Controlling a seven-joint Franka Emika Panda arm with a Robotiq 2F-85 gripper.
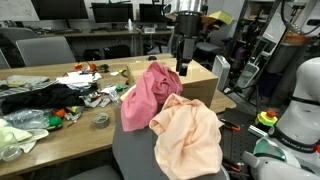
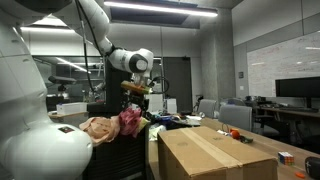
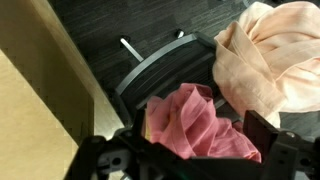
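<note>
A dark pink cloth lies bunched over the back of a black chair. A peach cloth is draped in front of it, to the right. My gripper hangs above and a little right of the pink cloth, pointing down. In the wrist view the fingers stand wide apart at the lower edge, open, with the pink cloth below and between them. The peach cloth shows at the upper right there. Exterior view 2 has the pink cloth beneath the arm, beside the peach cloth.
A cardboard box stands close beside the chair; its side fills the left of the wrist view. A cluttered wooden table lies to the left, with a tape roll near its edge.
</note>
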